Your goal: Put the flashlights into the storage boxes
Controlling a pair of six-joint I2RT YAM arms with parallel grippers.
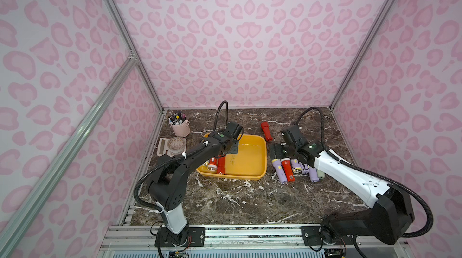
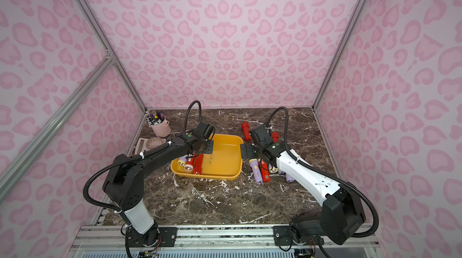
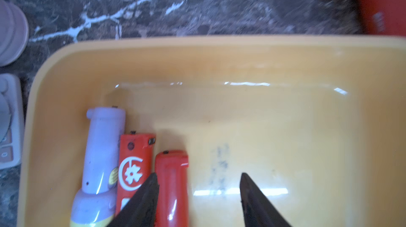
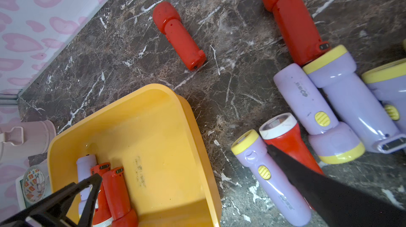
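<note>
The yellow box holds a purple flashlight, a red-and-white one and a plain red one, side by side at its left. My left gripper is open above them, nothing between its fingers. My right gripper is open over the flashlights right of the box: a front purple one, a red one with white head, several more purple ones and a red one. Another red flashlight lies behind the box's right corner.
A pink pen cup and a pale tray stand left of the box, near the wall. The marble table is clear in front.
</note>
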